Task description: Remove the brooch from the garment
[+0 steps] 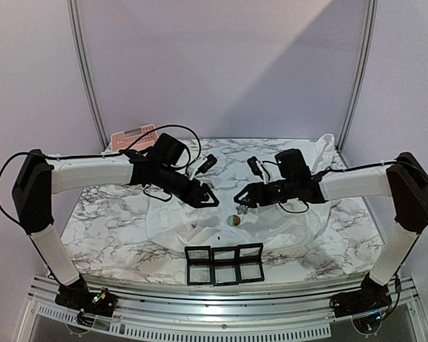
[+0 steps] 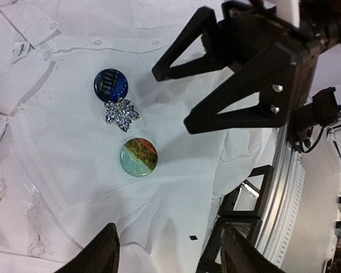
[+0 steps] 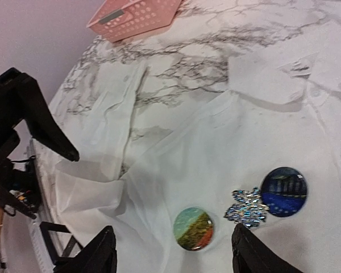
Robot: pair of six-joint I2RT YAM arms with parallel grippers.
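On the white garment (image 1: 192,231) lie a round green, brown and orange brooch (image 2: 138,157), a silver leaf-shaped jewelled brooch (image 2: 121,114) and a round dark blue brooch (image 3: 283,191). The silver one touches or almost touches the blue one; the green one is a little apart. My right gripper (image 1: 237,200) hovers over the cloth beside them, its fingers (image 3: 105,250) spread with nothing between them. Across from it, my left gripper (image 1: 214,198) is open and empty too. In the top view the blue brooch cannot be made out, and the right gripper partly covers the silver one.
A black frame with three compartments (image 1: 213,274) stands at the table's front edge. At the back left is a pink basket (image 1: 121,140). The two grippers face each other closely. Bare marble (image 1: 107,239) shows left of the garment.
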